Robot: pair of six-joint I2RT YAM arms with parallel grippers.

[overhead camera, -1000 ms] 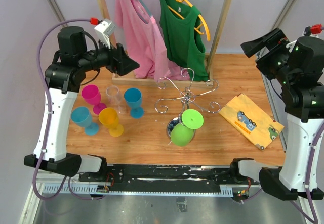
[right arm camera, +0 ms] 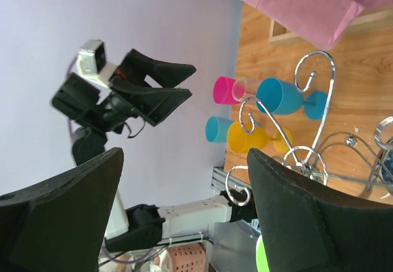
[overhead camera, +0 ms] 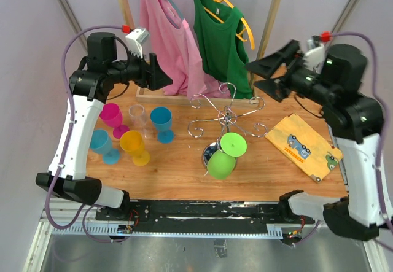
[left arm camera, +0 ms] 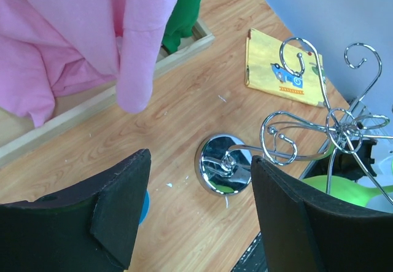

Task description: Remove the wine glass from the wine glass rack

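A green wine glass (overhead camera: 221, 164) hangs upside down by its foot from the front hook of the silver wire rack (overhead camera: 226, 118). The rack's other curled hooks are empty. In the right wrist view only a slice of the green glass (right arm camera: 262, 255) shows below the rack (right arm camera: 307, 167). My right gripper (overhead camera: 274, 83) is in the air behind and right of the rack, blurred, its fingers parted with nothing between them. My left gripper (overhead camera: 163, 74) stands open and empty, left of the rack, above the table's back. The left wrist view has the green glass (left arm camera: 344, 189) at its right edge.
Blue (overhead camera: 163, 124), clear (overhead camera: 140, 120), pink (overhead camera: 114, 120) and yellow (overhead camera: 135, 147) glasses, with a second blue one (overhead camera: 105, 147), stand at the left. Pink (overhead camera: 172, 45) and green (overhead camera: 220, 38) tops hang behind. A folded yellow cloth (overhead camera: 304, 147) lies right.
My right gripper has swung left toward the rack from the far right. The left arm has shifted slightly to the right. The green glass and rack have not moved.
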